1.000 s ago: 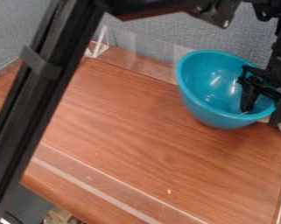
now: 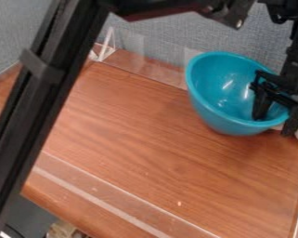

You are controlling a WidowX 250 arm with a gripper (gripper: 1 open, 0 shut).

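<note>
A turquoise bowl (image 2: pixel 217 102) rests on the wooden table (image 2: pixel 163 177) toward the back right. My black gripper (image 2: pixel 278 105) is at the bowl's right side, shut on its rim, one finger inside the bowl and the other outside it. The inside of the bowl looks empty apart from the finger.
A long black arm bar crosses the left of the view. A grey textured wall stands behind the table, with clear tape along the back edge. The middle and front of the tabletop are clear. Something pale lies at the right edge beside the bowl.
</note>
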